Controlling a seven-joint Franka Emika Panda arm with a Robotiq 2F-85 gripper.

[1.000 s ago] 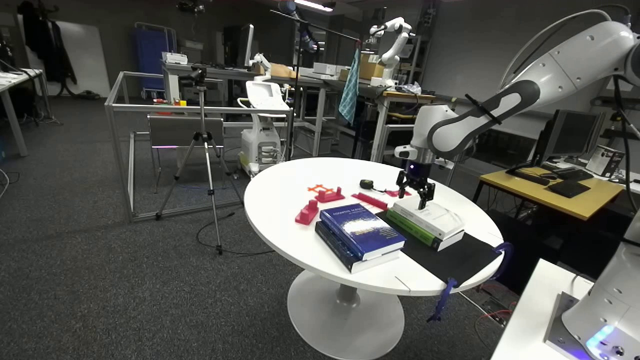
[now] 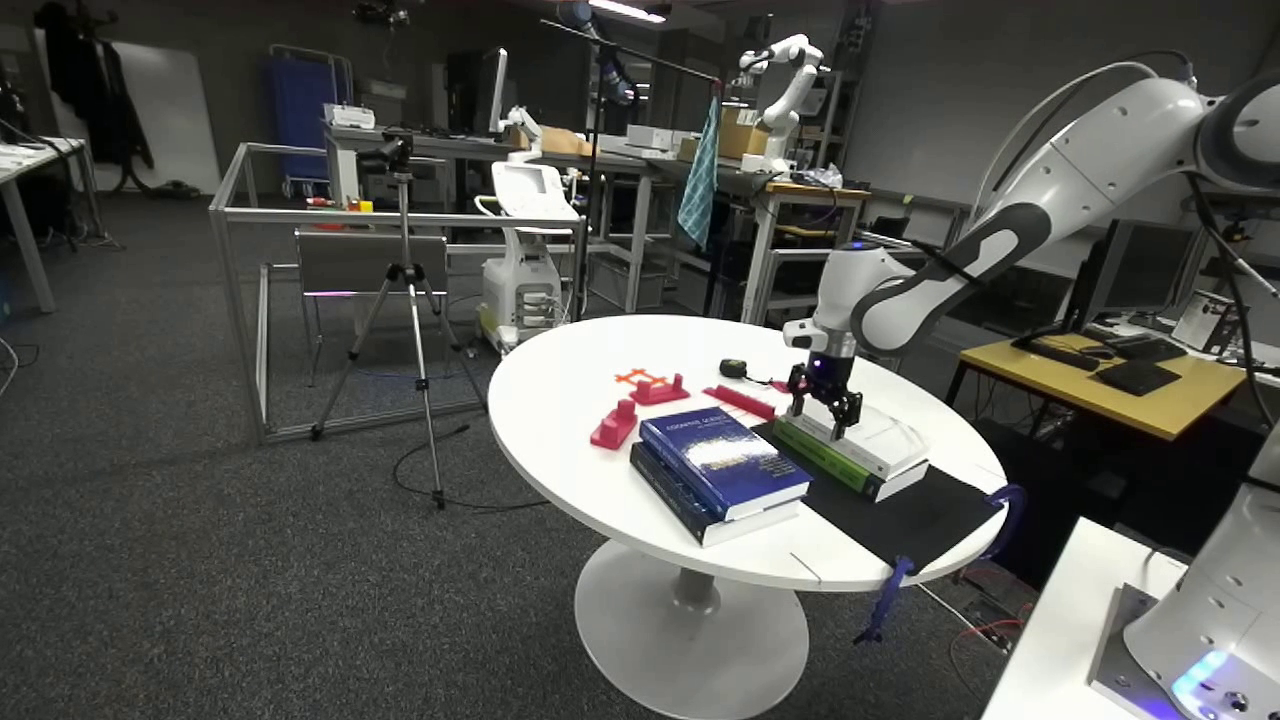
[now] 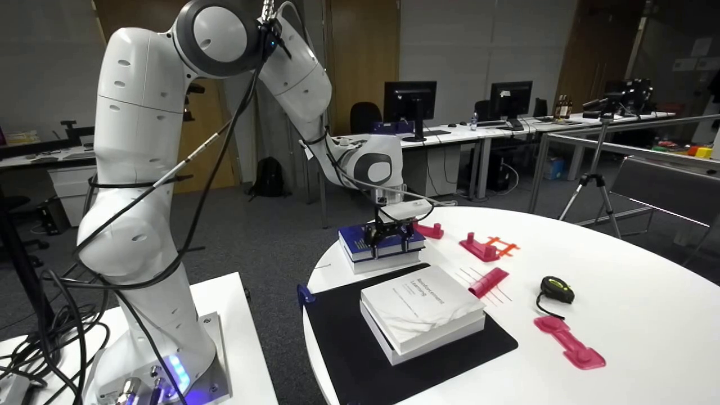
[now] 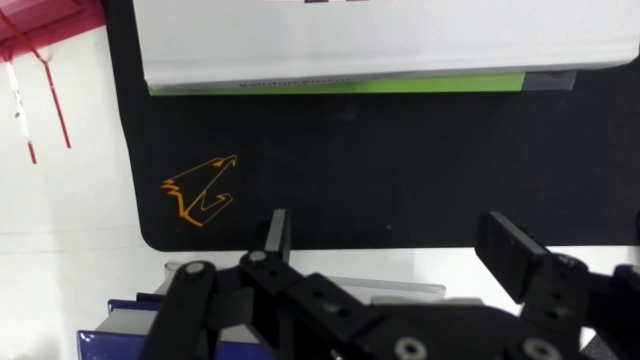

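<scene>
My gripper is open, its fingers (image 4: 279,231) set wide apart with nothing between them. Beneath them, in the wrist view, lie the black mat's edge and the white table beside the blue books. A white "Reinforcement Learning" book (image 3: 422,304) rests on a green-spined book (image 2: 828,456) upon the black mat (image 2: 924,522). Alongside is another stack, a blue book (image 2: 726,456) over a darker blue one (image 2: 672,486). Exterior view 2 has the gripper (image 3: 390,242) in front of the blue stack, partly covering it. Its height above the books is hard to judge.
Red pieces (image 2: 615,425), an orange lattice (image 3: 503,246), a red cylinder with thin rods (image 3: 487,282) and a tape measure (image 3: 557,289) occupy the round table (image 2: 558,396). A flat pink piece (image 3: 570,343) lies near the tape measure. Open table surface extends beyond them.
In exterior view 1 the gripper has come down and shifted slightly left over the past second. Both book stacks look unmoved.
</scene>
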